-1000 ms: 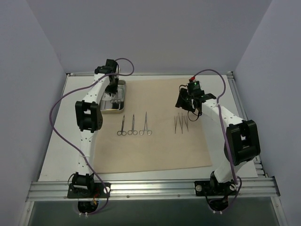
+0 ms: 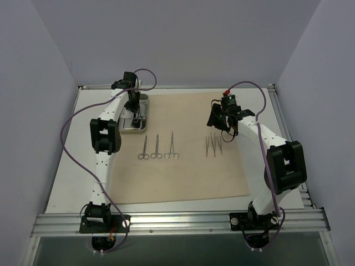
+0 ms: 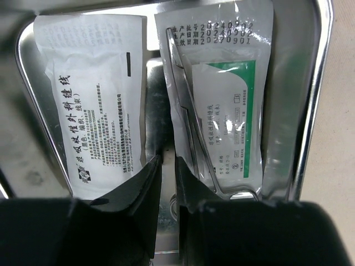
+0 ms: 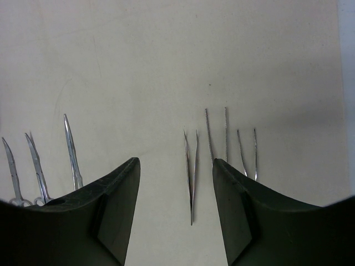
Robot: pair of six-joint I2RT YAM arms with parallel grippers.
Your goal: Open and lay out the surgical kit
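In the left wrist view a steel tray holds a white suture packet on the left and a green-edged packet on the right, with a long steel instrument lying on the latter. My left gripper is low in the tray between the packets, fingertips slightly apart; whether anything is between them is unclear. My right gripper stands open above the cloth, over several tweezers.
Three scissor-like instruments lie in a row on the beige cloth beside the tray, left of the tweezers. The cloth's front and back areas are clear.
The left arm has shifted slightly toward the front over the tray since a second ago. The right arm looks unchanged.
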